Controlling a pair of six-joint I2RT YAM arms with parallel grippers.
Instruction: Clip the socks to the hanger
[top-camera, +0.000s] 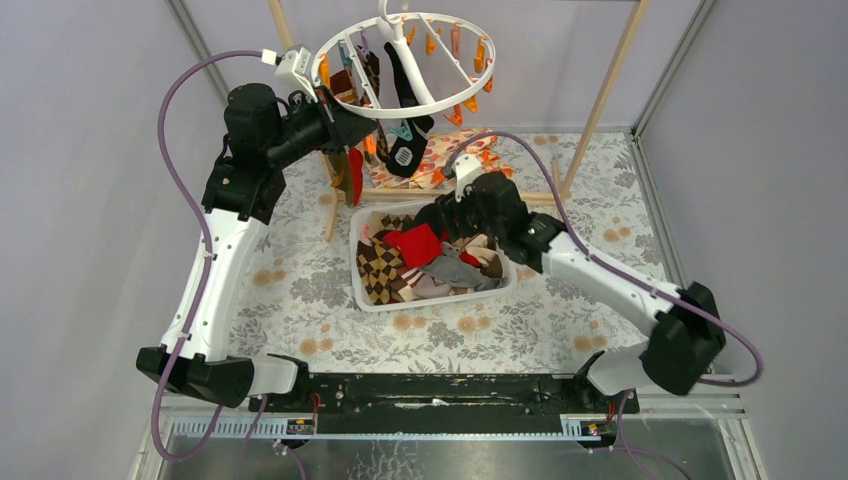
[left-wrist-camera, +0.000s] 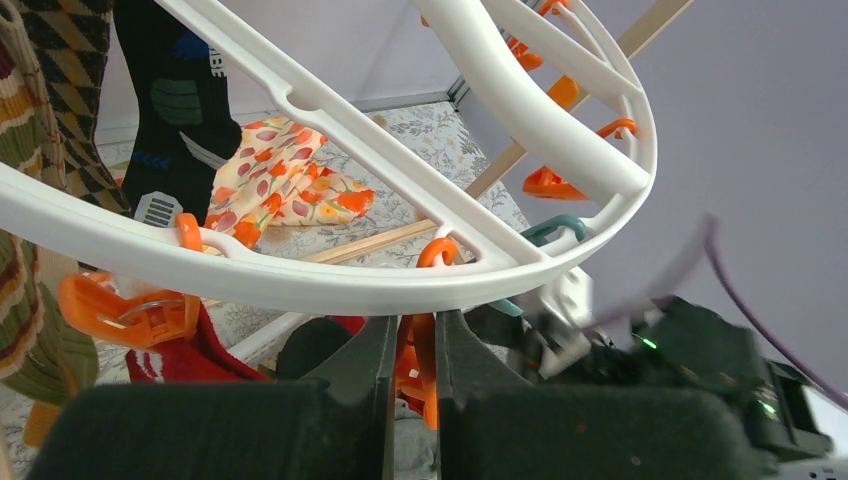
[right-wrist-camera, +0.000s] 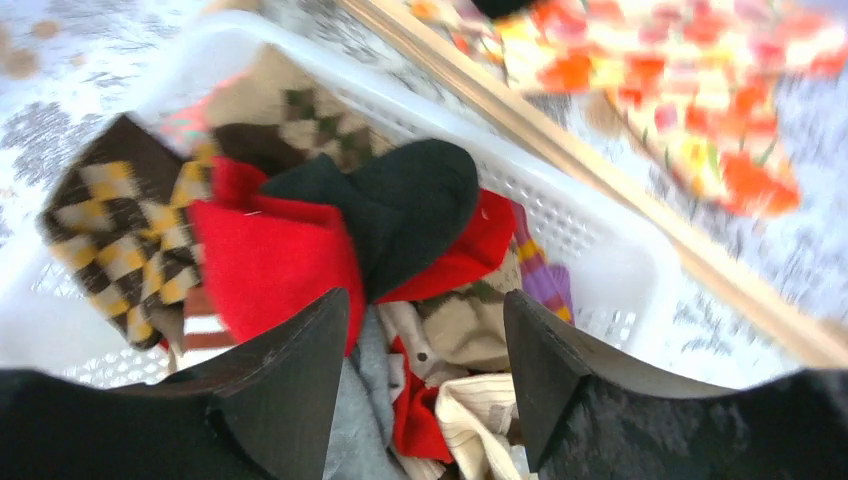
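The white ring hanger hangs at the back, with clips around its rim. From it hang a black sock with grey marks and patterned, striped socks at the left. My left gripper is shut on an orange clip just below the rim; the clip's hook loops over the rim. No sock shows clearly in that clip. My right gripper stands open over the bin of loose socks, its fingers apart. Beneath it lie a red sock and a dark sock.
The white bin rests on the floral table cover, below the hanger. A wooden bar runs behind it. A floral orange cloth lies farther back. Free room surrounds the bin at the front and sides.
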